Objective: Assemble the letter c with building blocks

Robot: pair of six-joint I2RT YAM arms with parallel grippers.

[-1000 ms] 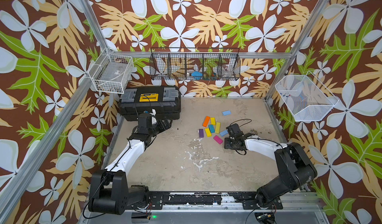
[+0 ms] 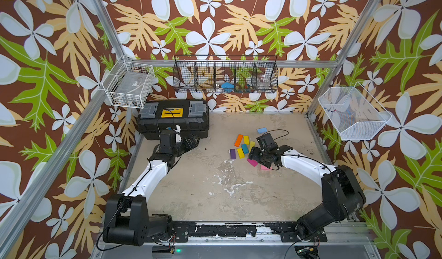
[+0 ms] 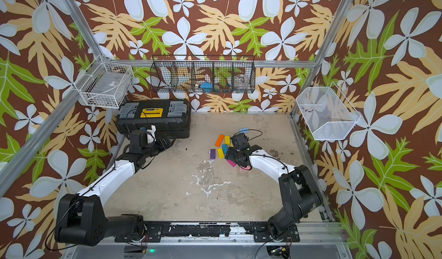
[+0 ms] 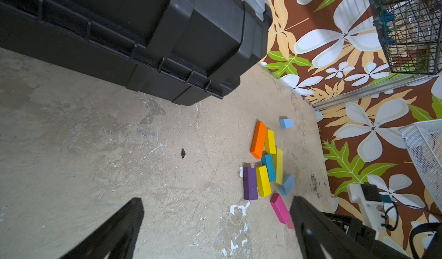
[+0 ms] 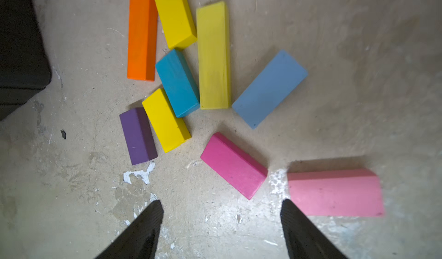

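Note:
On the floor, in the right wrist view, lie an orange block (image 5: 142,35), two bright yellow blocks (image 5: 175,14), a pale yellow block (image 5: 213,56), a teal block (image 5: 177,83), a purple block (image 5: 138,136), a grey-blue block (image 5: 269,89), a magenta block (image 5: 234,165) and a pink block (image 5: 335,193). Another light blue block (image 2: 262,130) sits apart, farther back. Above the magenta and pink blocks, my right gripper has its fingers spread with nothing between them. My left gripper is open and empty, over bare floor by the toolbox.
A black toolbox (image 2: 195,127) stands at the back left. Wire baskets (image 2: 225,77) hang on the back wall, with others on both sides. The floor's front and middle (image 2: 207,199) are clear apart from white scuffs.
My right arm has moved left and slightly back, now hanging over the grey-blue block and partly over the magenta one. The pink block shows below it now. My left arm has hardly moved.

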